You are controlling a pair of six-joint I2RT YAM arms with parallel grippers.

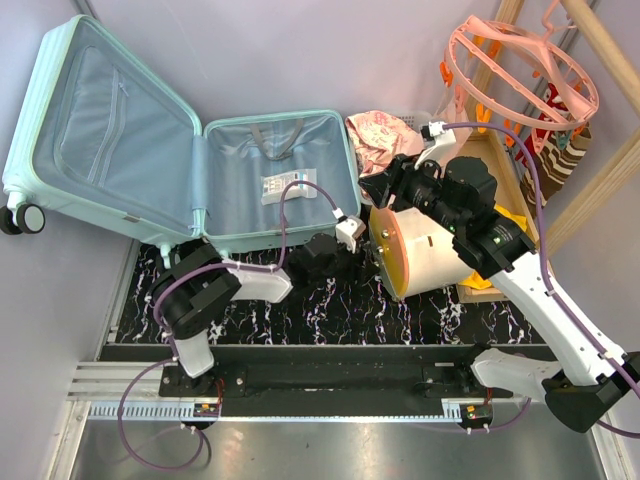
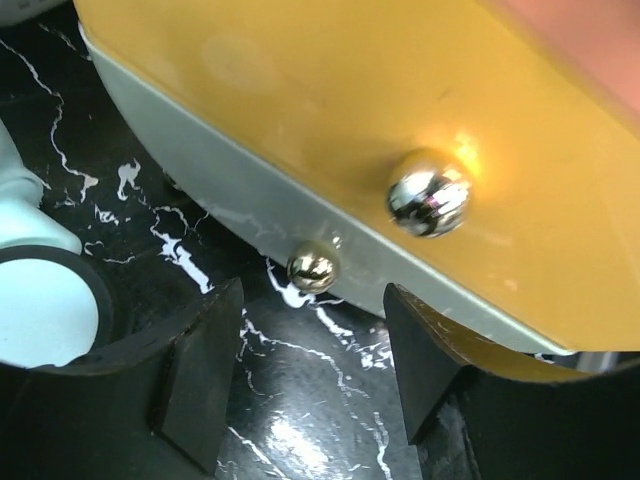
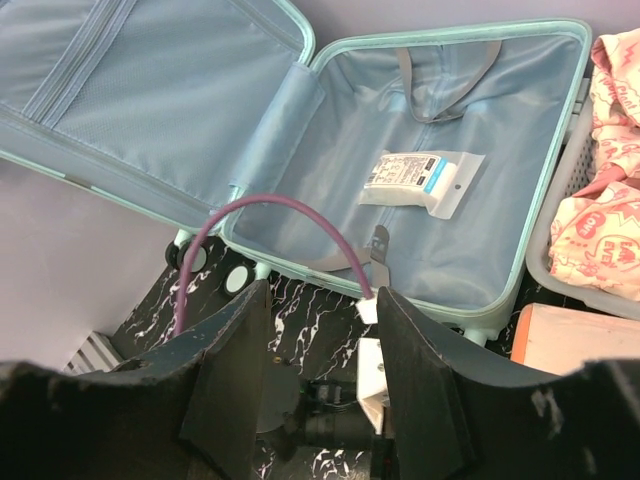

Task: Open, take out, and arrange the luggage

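Note:
The mint suitcase point(image 1: 255, 140) lies open, a white packet point(image 1: 278, 187) in its base. Low at the suitcase's front right, my left gripper point(image 1: 362, 258) is open at the cream box point(image 1: 435, 262) with yellow end panel. In the left wrist view that panel point(image 2: 330, 90) shows one silver knob and a smaller gold knob point(image 2: 312, 268), the lower one just beyond and between my open fingertips. My right gripper point(image 1: 380, 178) hangs over the pink cloth point(image 1: 372, 138) edge, open, nothing seen between its fingers.
A grey basket point(image 3: 555, 230) holds the pink cloth. A wooden tray point(image 1: 480, 145), a pink hanging rack point(image 1: 520, 37) and striped fabric point(image 1: 555, 160) stand at right. The black marble floor is clear left of the box.

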